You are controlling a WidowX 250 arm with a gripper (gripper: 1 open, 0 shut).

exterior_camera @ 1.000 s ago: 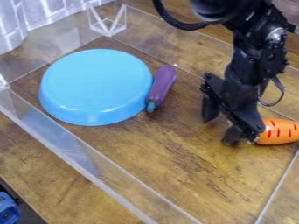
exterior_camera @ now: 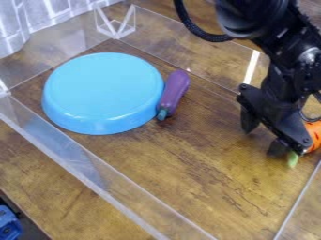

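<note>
My black gripper [exterior_camera: 269, 131] is low at the right edge of the wooden table, its fingertips just left of the orange carrot [exterior_camera: 311, 137], which is mostly hidden behind it. Whether the fingers are shut on it I cannot tell. A purple eggplant-like toy [exterior_camera: 175, 88] lies left of the gripper, beside a large blue round lid or plate [exterior_camera: 101, 90].
Clear plastic walls edge the table at left. A small clear plastic piece [exterior_camera: 114, 19] sits at the back left. A blue object [exterior_camera: 7, 225] shows at the lower left. The middle and front of the table [exterior_camera: 150, 178] are clear.
My gripper has moved to the right, over the carrot, which is now more hidden. The eggplant and blue round piece have not moved.
</note>
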